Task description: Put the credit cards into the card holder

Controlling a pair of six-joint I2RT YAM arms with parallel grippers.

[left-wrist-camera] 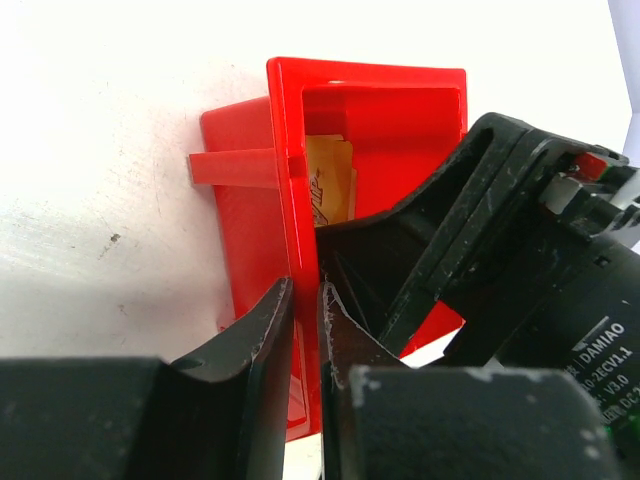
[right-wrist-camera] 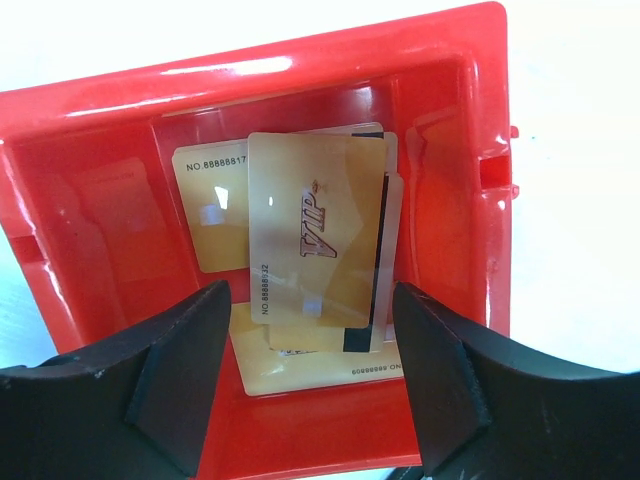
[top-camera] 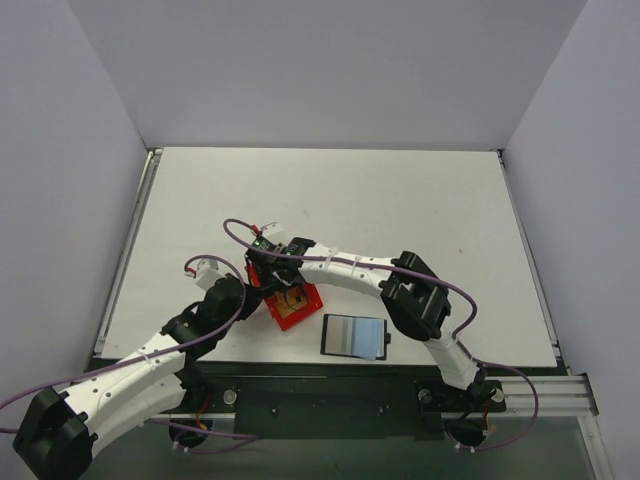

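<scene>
Several gold credit cards lie overlapped on the floor of the red box, one with its printed face uppermost. My left gripper is shut on a side wall of the red box, at its rim. Over the cards, inside the box, my right gripper has its fingers spread apart; no card is visibly held. From above, that arm covers much of the red box. The card holder, dark-framed with a grey part and a light blue part, lies flat at the table's front.
The holder sits just right of the red box, close to the front edge of the white table. Behind and to the right the tabletop is clear. The right forearm reaches across the middle, and both grippers are close together at the box.
</scene>
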